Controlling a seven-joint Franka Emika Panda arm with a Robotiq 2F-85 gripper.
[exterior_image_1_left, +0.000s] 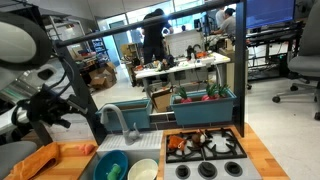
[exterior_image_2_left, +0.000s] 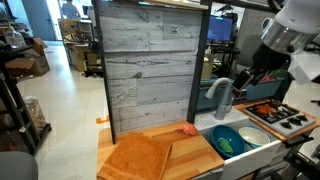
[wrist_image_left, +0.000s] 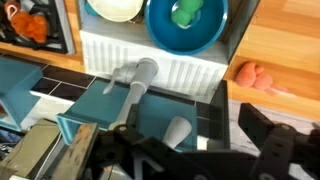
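High above the counter, my gripper stands open with nothing between its fingers; in exterior view 2 the gripper (exterior_image_2_left: 233, 92) hangs near the tap, clear of the sink contents. A blue bowl (wrist_image_left: 168, 36) sits in the sink with a green item (wrist_image_left: 186, 12) inside it. Beside it is a cream-white bowl (wrist_image_left: 118, 8). A pink item (wrist_image_left: 256, 77) lies on the wooden counter by the sink. An orange cloth (exterior_image_2_left: 135, 159) is spread on the counter, left of the pink item in exterior view 2.
The grey tap (exterior_image_1_left: 119, 121) rises behind the sink. A stove (exterior_image_1_left: 222, 148) with red and orange items on it stands to the right. Behind is a blue planter box (exterior_image_1_left: 202, 107). A wood-plank panel (exterior_image_2_left: 150, 75) backs the counter.
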